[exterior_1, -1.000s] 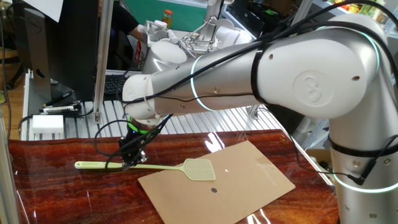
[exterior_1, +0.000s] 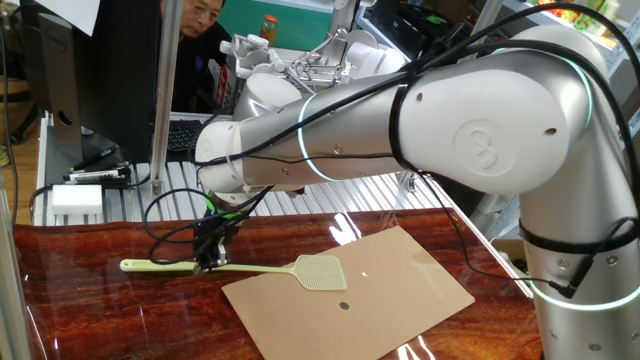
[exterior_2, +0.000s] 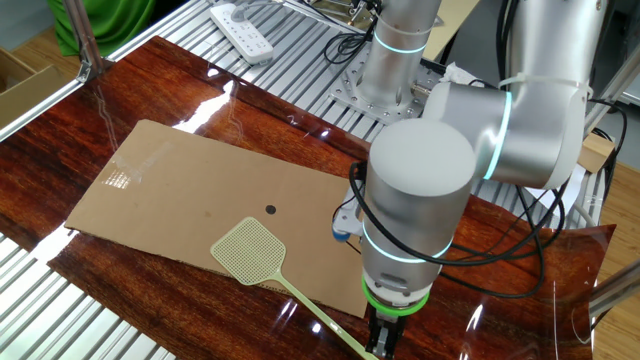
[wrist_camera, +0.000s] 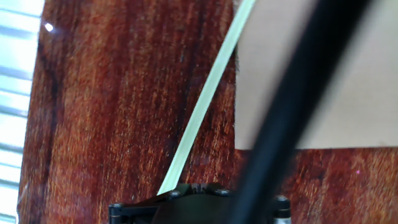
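Observation:
A pale green fly swatter (exterior_1: 320, 271) lies with its square mesh head on the cardboard and its handle stretched across the glossy brown table. In exterior view 2 the mesh head (exterior_2: 248, 251) is clear, while the handle's far end runs out past the bottom edge. My black gripper (exterior_1: 212, 262) points down at the handle, around its middle. The thin handle (wrist_camera: 208, 93) slants down the wrist view and disappears at the gripper's black body. Cables and the gripper itself hide the fingertips, so whether they grasp the handle cannot be made out.
A flat brown cardboard sheet (exterior_1: 390, 310) with a small dark spot (exterior_1: 345, 306) covers part of the table (exterior_1: 100, 310). A black cable crosses the wrist view. Behind the table are slatted metal surfaces, a white box (exterior_1: 77, 199) and a person (exterior_1: 200, 30).
The arm has shifted slightly, with the gripper staying over the handle and seeming a touch lower. The swatter and cardboard keep their places. The person's face has come further into view.

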